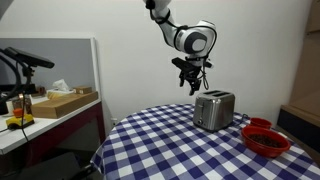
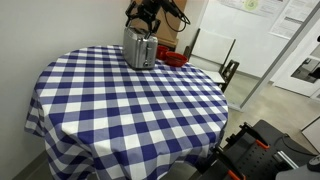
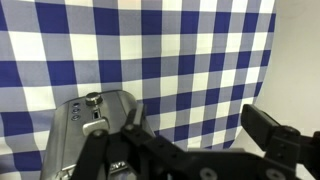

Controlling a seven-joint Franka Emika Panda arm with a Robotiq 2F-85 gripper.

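A silver toaster (image 1: 214, 111) stands upright on the blue-and-white checked tablecloth (image 1: 160, 140). In the wrist view its metal end with a knob and a lever (image 3: 95, 125) shows at the lower left, partly behind the gripper's dark body. My gripper (image 1: 192, 86) hangs in the air above the toaster and a little to its left, clear of it. Its black fingers (image 3: 265, 128) stand wide apart, with nothing held between them. In the second exterior view the arm partly covers the toaster's top (image 2: 140, 45).
Beside the toaster are a red bowl (image 1: 265, 142) with dark contents and another red dish (image 1: 260, 124). Most of the checked table is bare. A white side table (image 1: 60, 120) with boxes stands at the far left.
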